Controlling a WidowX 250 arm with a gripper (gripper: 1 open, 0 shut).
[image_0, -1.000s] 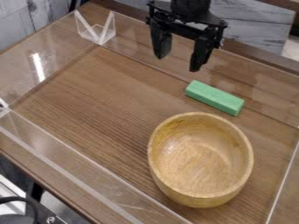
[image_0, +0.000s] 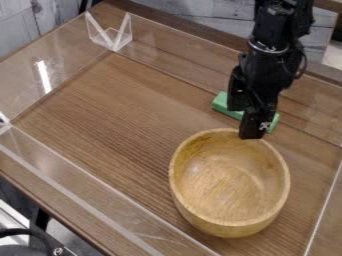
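Note:
My black gripper (image_0: 251, 115) reaches down from the top right and hangs open right over a green block (image_0: 222, 101), hiding much of it. Just below, toward the front, a large round wooden bowl (image_0: 227, 204) stands empty on the wooden surface.
A clear, open plastic piece (image_0: 110, 32) stands at the back left. A pale panel (image_0: 310, 30) is at the back right. The left and middle of the wooden surface (image_0: 100, 130) are clear. A dark cable or arm part shows at the bottom left edge.
My gripper has moved down from the back of the surface onto the area of the green block, now partly covering it. The bowl has not visibly moved.

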